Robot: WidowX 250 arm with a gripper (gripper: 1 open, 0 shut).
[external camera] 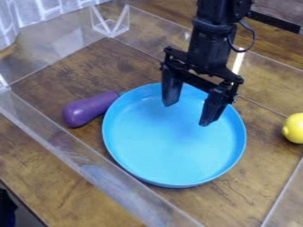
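Note:
A black robot gripper [192, 101] hangs over the back part of a blue round plate [173, 149], its two fingers spread wide with nothing visible between them. A purple eggplant [88, 109] lies left of the plate on the wooden surface. A yellow round object [292, 129], perhaps a lemon, sits at the right edge, partly out of frame.
Clear plastic edging [73, 158] runs diagonally along the left and front. The wooden surface [83, 62] is bare behind the eggplant and to the right front of the plate.

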